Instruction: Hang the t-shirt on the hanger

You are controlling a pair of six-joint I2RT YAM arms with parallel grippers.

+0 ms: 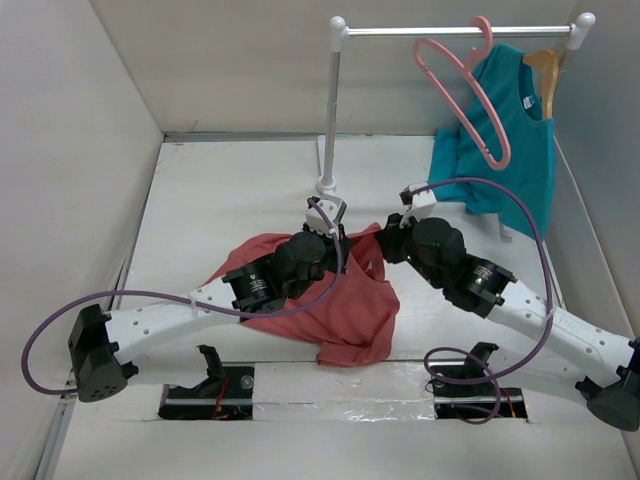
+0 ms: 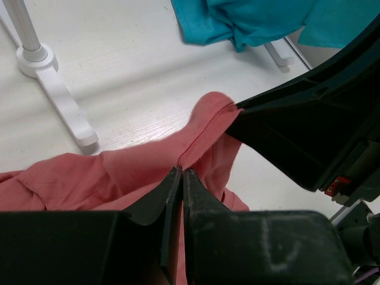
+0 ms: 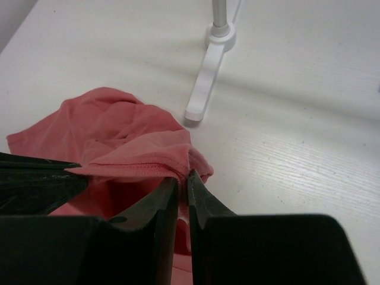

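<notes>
The red T-shirt (image 1: 335,315) lies crumpled on the white table. My left gripper (image 1: 340,240) is shut on the fabric, a folded edge rising from its fingertips in the left wrist view. My right gripper (image 1: 385,237) is close beside it, fingers at the same raised hem (image 2: 205,133). In the right wrist view its fingertips are slightly apart, the red cloth (image 3: 136,166) between them. A pink hanger (image 1: 470,90) hangs on the rail above the right side.
A teal shirt (image 1: 520,170) on a wooden hanger hangs at the right end of the rack (image 1: 440,31). The rack's white post and foot (image 2: 65,107) stand just behind the red shirt. Bare table lies at the back left.
</notes>
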